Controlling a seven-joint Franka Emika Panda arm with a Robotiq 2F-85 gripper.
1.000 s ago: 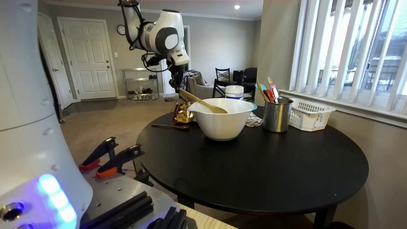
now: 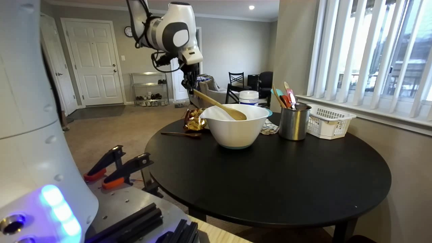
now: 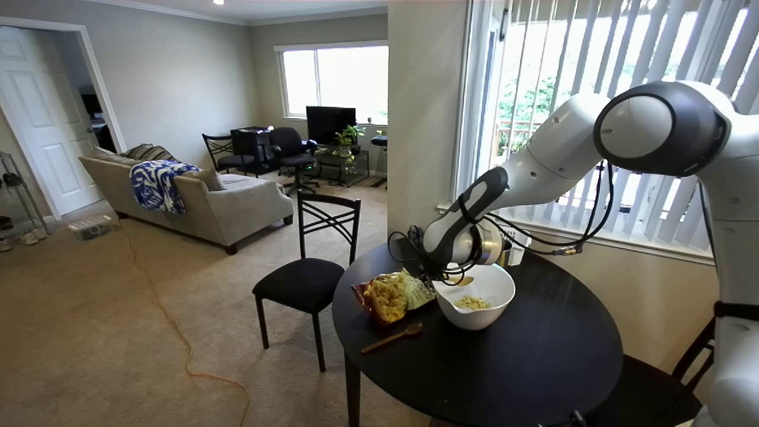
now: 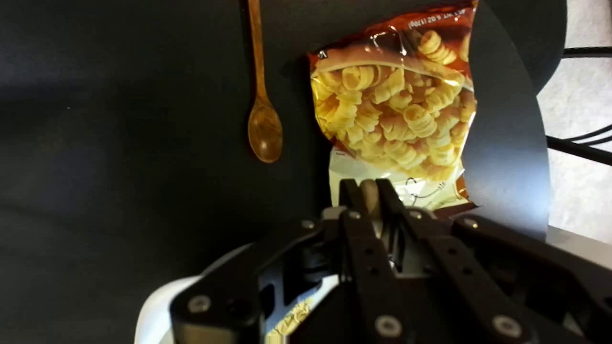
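Observation:
My gripper is shut on the handle end of a light wooden spoon point(image 2: 218, 105), as exterior view 1 shows. The spoon slants down to the right, its head over the white mixing bowl point(image 2: 237, 131). Pale yellow food point(image 3: 471, 303) lies in the bottom of that bowl in exterior view 2. From the wrist, just the handle's tip shows between the fingers; the bowl is partly covered by the gripper. A snack bag point(image 4: 396, 103) with red and yellow print lies beside the bowl.
A small dark wooden spoon point(image 4: 265, 129) lies on the round black table point(image 2: 291, 178). A metal utensil pot point(image 2: 294, 123), a white basket point(image 2: 330, 121) and a white tub point(image 2: 248, 97) stand towards the back and right. Free tabletop spreads in front of the bowl.
The gripper and the held spoon have moved up and slightly to the right in exterior view 1. The spoon's head sits a little further right over the bowl, which has stayed put.

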